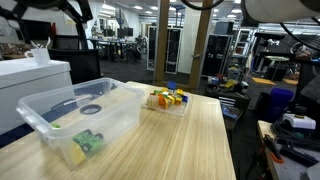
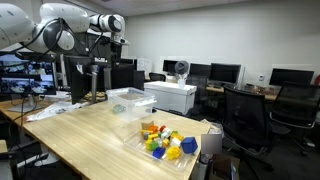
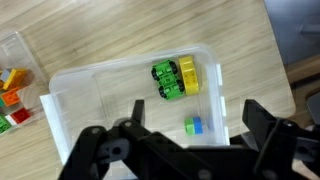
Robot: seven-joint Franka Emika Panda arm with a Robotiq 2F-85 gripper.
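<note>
In the wrist view, my gripper hangs over a large clear plastic bin (image 3: 110,72), its two dark fingers spread wide apart with nothing between them. Inside the bin lie a green toy car with black wheels (image 3: 167,79), a yellow block (image 3: 187,76) beside it, and a small blue-and-green piece (image 3: 193,126) lower down. The bin (image 1: 125,110) stands on the wooden table in exterior view 1, with green and yellow showing blurred through its near end. The arm (image 1: 285,10) reaches across the top of that view, above the bin.
A shallow clear tray heaped with colourful blocks (image 2: 168,140) sits on the table, apart from the bin. Much of the wooden tabletop (image 1: 190,140) is bare. A white cabinet (image 2: 172,96) and office chairs (image 2: 245,115) stand beyond.
</note>
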